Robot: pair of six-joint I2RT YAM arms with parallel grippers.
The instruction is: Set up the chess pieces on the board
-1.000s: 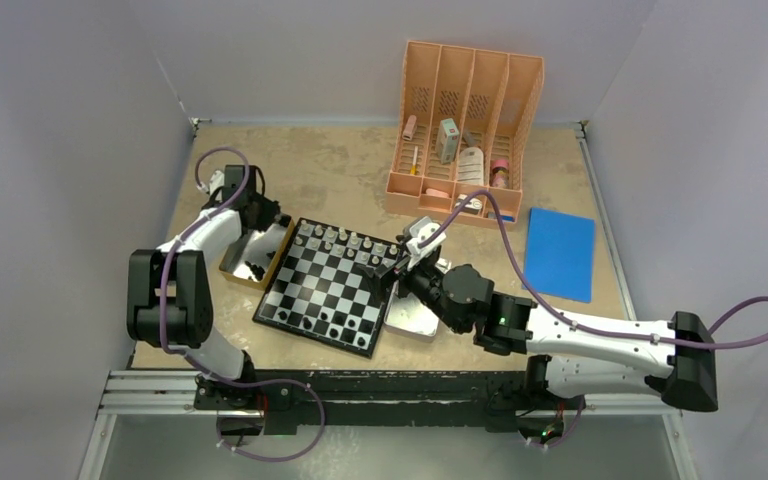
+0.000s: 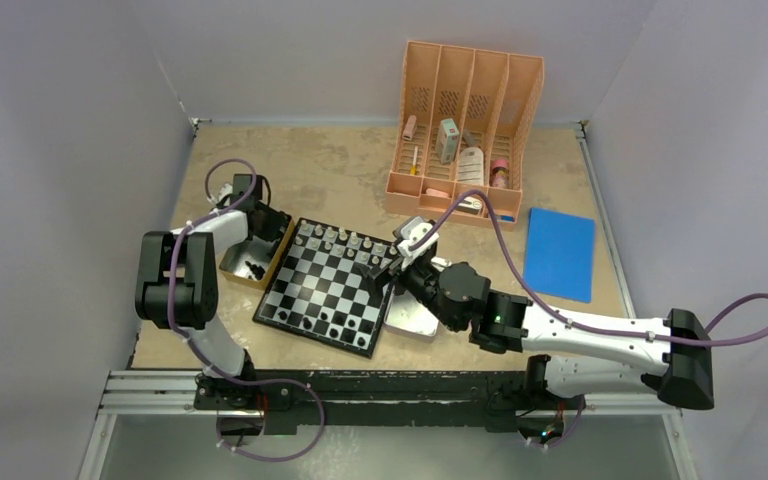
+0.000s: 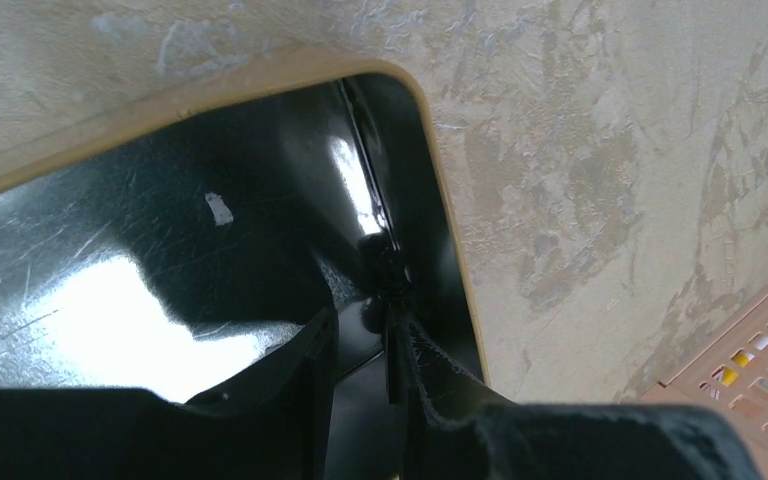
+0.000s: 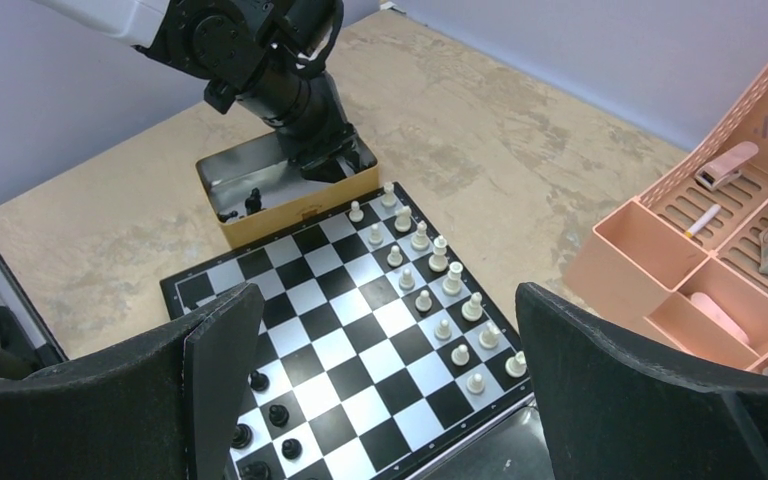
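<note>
A chessboard holds white pieces along its far side and several black pieces near its near side. Left of it, a box contains dark pieces. My left gripper is open, down inside the box, its fingertips at a dark piece lying by the side wall; the piece is partly hidden. My right gripper is open and empty, held above the board's right part.
A pink organiser stands at the back right, a blue mat lies at the right, and a white tray sits beside the board, partly under the right arm.
My left arm has shifted slightly toward the front and right within the box area. The right arm has barely moved.
</note>
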